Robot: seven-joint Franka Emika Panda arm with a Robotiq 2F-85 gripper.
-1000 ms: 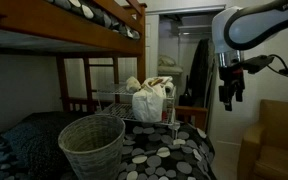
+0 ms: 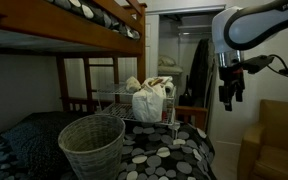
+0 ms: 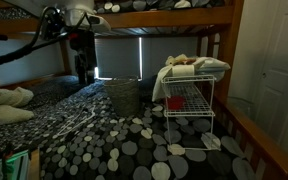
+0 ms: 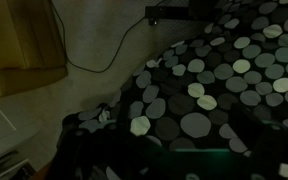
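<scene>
My gripper (image 2: 232, 102) hangs open in the air, pointing down, in front of the closet at the right of exterior view 1. Nothing shows between its fingers. In the dark wrist view the fingers stand wide apart over the dotted bedspread (image 4: 199, 125). A wicker basket (image 2: 92, 146) stands on the bed at the left, well away from the gripper. Behind it is a wire rack (image 3: 194, 125) with two shelves. White cloth (image 2: 149, 102) lies on the rack's top and hangs over its side. A red thing (image 3: 175, 103) sits on the lower shelf.
A brown armchair (image 2: 276, 145) stands below and right of the arm. The upper bunk (image 2: 79, 32) overhangs the bed, and a wooden rail (image 3: 259, 140) runs along its side. Much of the bedspread in front of the rack is bare.
</scene>
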